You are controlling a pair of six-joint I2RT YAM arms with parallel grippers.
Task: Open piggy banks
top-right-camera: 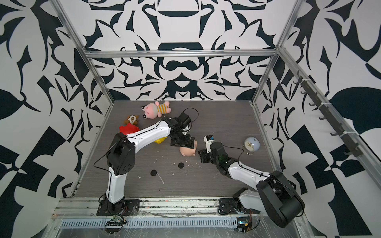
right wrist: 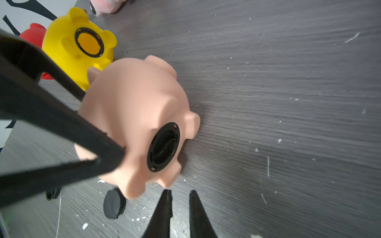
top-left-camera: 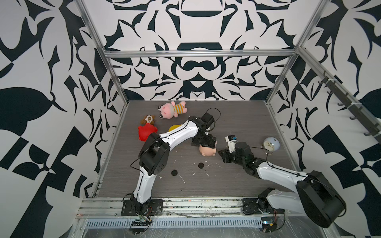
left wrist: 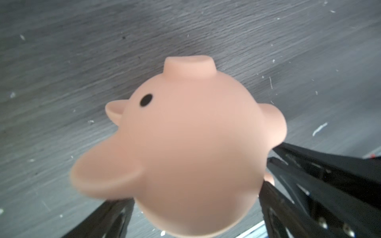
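A peach piggy bank (right wrist: 127, 99) stands at the table's middle, its black round plug (right wrist: 162, 146) still in its side in the right wrist view. My left gripper (top-left-camera: 204, 143) is over it, open, fingers either side of its body in the left wrist view. My right gripper is just right of the pig, part open, with empty space between its fingertips. A yellow piggy bank (right wrist: 71, 51) with an open hole and a red piggy bank (top-left-camera: 146, 130) stand to the left. Two loose black caps (top-left-camera: 201, 165) (top-left-camera: 174, 172) lie on the table.
A striped pink plush pig (top-left-camera: 170, 110) and a brown plush toy (top-left-camera: 148, 119) lie at the back left. A pale round object (top-left-camera: 271, 143) is at the right. The back right of the table is clear.
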